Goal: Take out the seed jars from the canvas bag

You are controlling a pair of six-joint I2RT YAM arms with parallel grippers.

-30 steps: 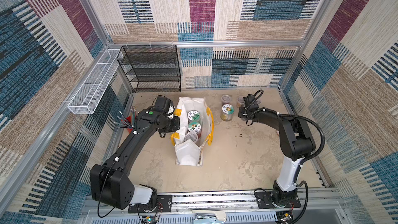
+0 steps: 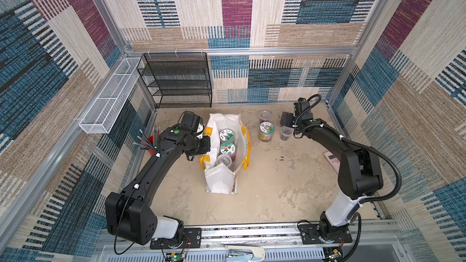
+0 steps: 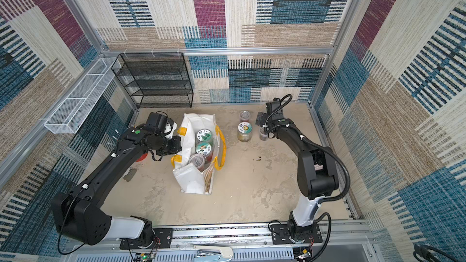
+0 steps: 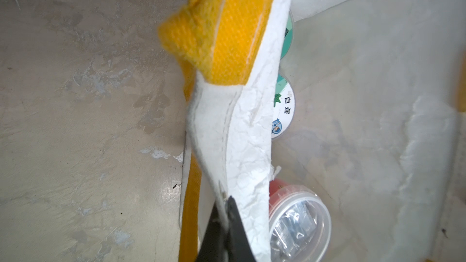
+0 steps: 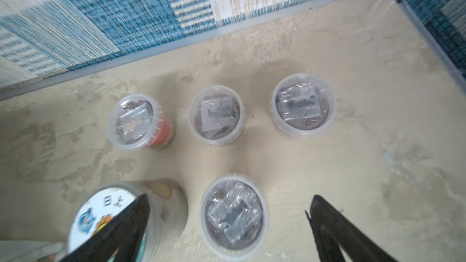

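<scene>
The white canvas bag (image 2: pixel 220 180) stands on the table with its mouth up and yellow handles. Inside are two jars with printed lids, a green-lidded jar (image 2: pixel 226 135) and another (image 2: pixel 227 149), plus a clear-topped jar (image 4: pixel 300 225). My left gripper is shut on the bag's left rim. My right gripper is open, its fingers on either side of a clear-topped jar (image 5: pixel 235 216) seen from above. Left of it is a larger jar with a printed lid (image 5: pixel 104 216), partly covered by one finger.
Behind stand a jar with red contents (image 5: pixel 136 121), a middle clear-topped jar (image 5: pixel 217 115) and a right-hand jar (image 5: pixel 303 105). A black wire rack (image 2: pixel 174 80) is at the back left. Open table (image 2: pixel 286 184) lies front right of the bag.
My right gripper has risen, baring a clear-topped jar on the table in front of it. The left arm and the bag look unmoved.
</scene>
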